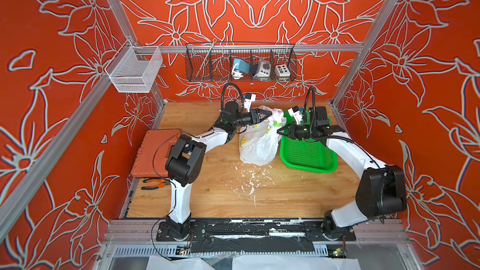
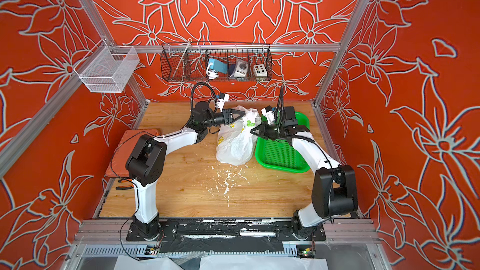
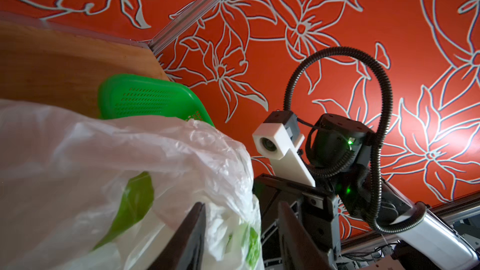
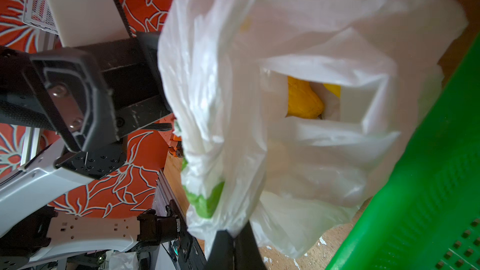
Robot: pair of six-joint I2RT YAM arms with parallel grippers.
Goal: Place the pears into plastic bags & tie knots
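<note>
A white plastic bag lies on the wooden table, left of the green basket. Through a gap in it, the right wrist view shows yellow pears. My right gripper is shut on a gathered, twisted part of the bag at its upper right. My left gripper is at the top of the bag from the left, its fingers apart, with crumpled bag behind them; whether they touch it is unclear.
An orange board and orange-handled pliers lie at the left. White scraps are scattered on the clear front middle of the table. A wire rack hangs on the back wall.
</note>
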